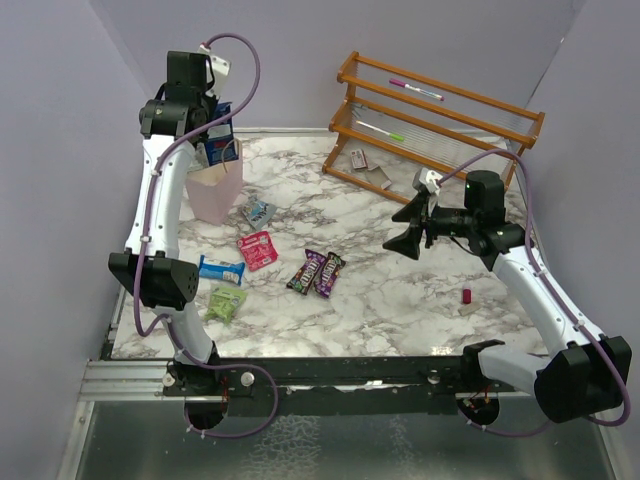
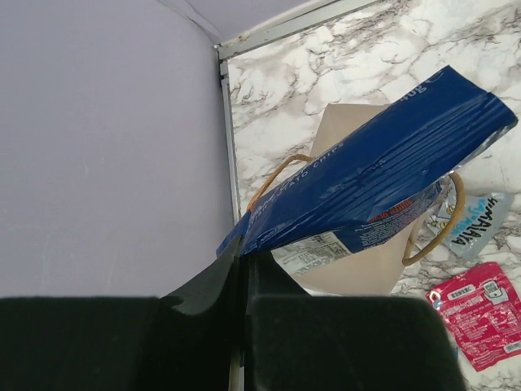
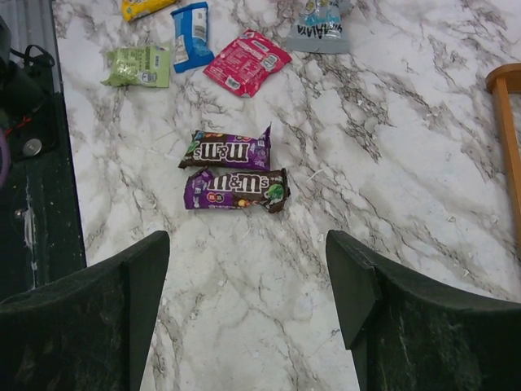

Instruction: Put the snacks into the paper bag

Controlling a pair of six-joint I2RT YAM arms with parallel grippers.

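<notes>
My left gripper is shut on a blue chip packet (image 2: 370, 167), held over the pale paper bag (image 1: 213, 195) with its rope handles. On the table lie a grey-blue snack (image 1: 258, 212), a red pouch (image 1: 257, 251), a blue-wrapped bar (image 1: 222, 271), a green packet (image 1: 225, 303) and two purple bars, one (image 1: 306, 271) beside the other (image 1: 330, 275). A yellow packet (image 3: 142, 8) shows in the right wrist view. My right gripper (image 1: 406, 228) stands open above the marble table, right of the bars, nothing between its fingers.
A wooden rack (image 1: 433, 92) with pens stands at the back right, small boxes near it. A small red object (image 1: 466, 296) lies at the right. The middle of the table (image 1: 390, 310) has free room. Walls border both sides.
</notes>
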